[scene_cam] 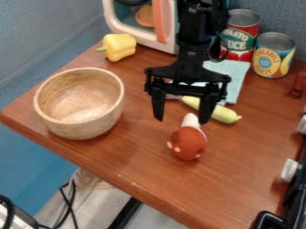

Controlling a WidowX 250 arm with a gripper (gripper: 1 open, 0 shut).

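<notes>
My black gripper (182, 106) hangs over the middle of the wooden table (143, 170), its two fingers spread wide with nothing seen held. Behind and below it a pale green elongated object (223, 114) lies on the table, partly hidden by the gripper. A red toy with a white top (187, 141) sits just in front of it. A wooden bowl (79, 105) stands to the left.
A yellow toy (117, 46), a pink and white container (129, 20), a tomato can (239, 38), a second can (273, 56) and a light blue cloth (233, 76) are at the back. Black equipment (275, 219) lines the right edge. The front table is mostly clear.
</notes>
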